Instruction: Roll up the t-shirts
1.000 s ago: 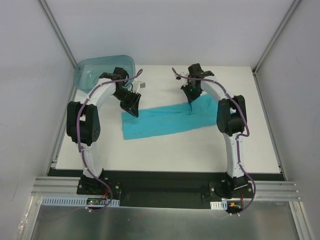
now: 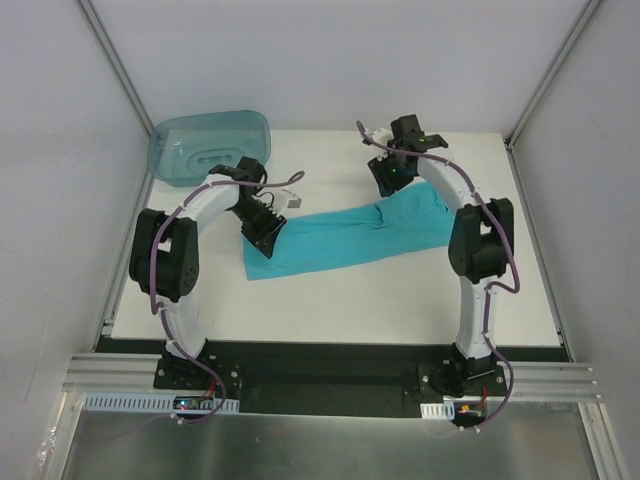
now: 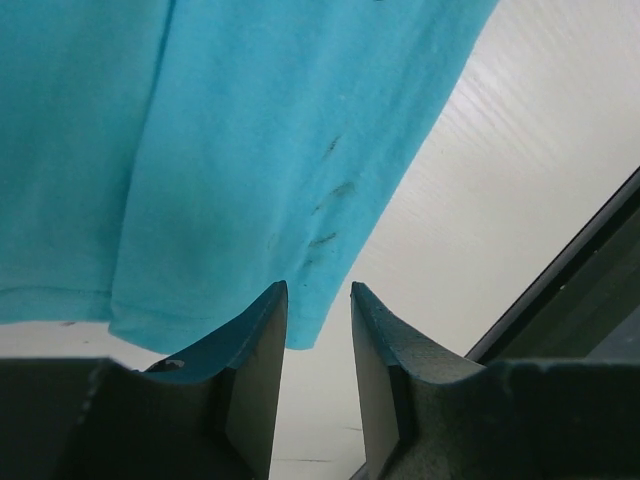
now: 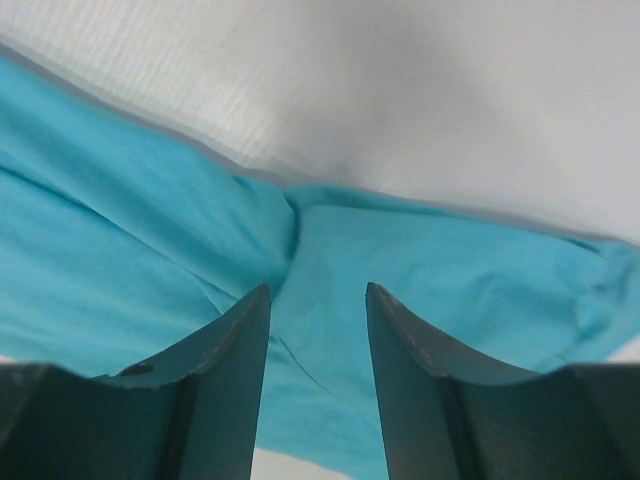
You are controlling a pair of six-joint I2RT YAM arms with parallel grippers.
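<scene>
One teal t-shirt (image 2: 330, 242) lies as a long folded strip across the middle of the table, its right part wider with a raised fold near the centre. Over the strip's left end hangs my left gripper (image 2: 268, 252), its fingers apart; in the left wrist view the fingers (image 3: 262, 350) have only cloth and table beyond them. My right gripper (image 2: 384, 190) is above the shirt's far edge near that fold. Bare space shows between the right fingers, with cloth behind, so it stands part open and holds nothing.
At the back left is an empty-looking translucent teal bin (image 2: 208, 118), partly behind the left arm. White table (image 2: 330, 310) is clear in front of the shirt and also behind it, between the arms.
My left gripper has moved toward the table's front, over the strip's left end. The right arm has shifted right and back, its gripper coming away from the fold. The shirt looks much the same.
</scene>
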